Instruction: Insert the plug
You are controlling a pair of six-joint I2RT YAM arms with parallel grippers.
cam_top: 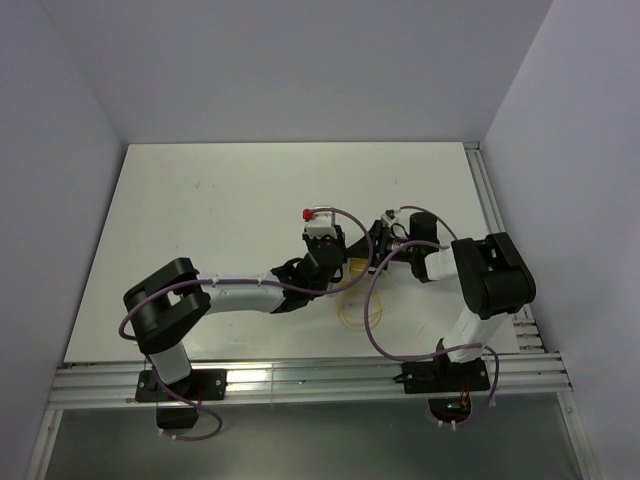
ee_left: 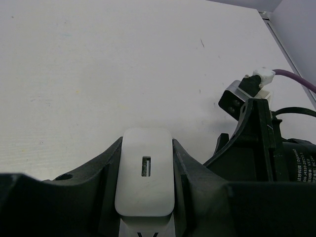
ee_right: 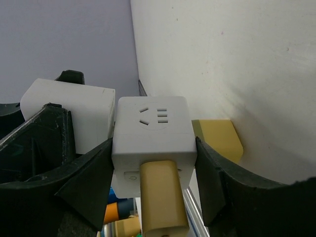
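A white rounded block point(ee_left: 146, 173), which looks like the plug, is pinched by my left gripper. A small upright metal-edged mark shows on its face; I cannot tell prong from slot. In the right wrist view the same block point(ee_right: 74, 113) appears at the left, close beside a white socket cube point(ee_right: 153, 123). My right gripper is shut on this cube, whose top face carries several slots. A yellow cable end point(ee_right: 163, 197) comes out of its near side. Whether block and cube touch is not clear.
A yellow piece point(ee_right: 218, 138) shows behind the cube. The yellow cable point(cam_top: 345, 318) lies looped on the white table point(cam_top: 220, 180) below the grippers. Purple cables point(cam_top: 375, 325) hang along both arms. The table's far and left parts are clear.
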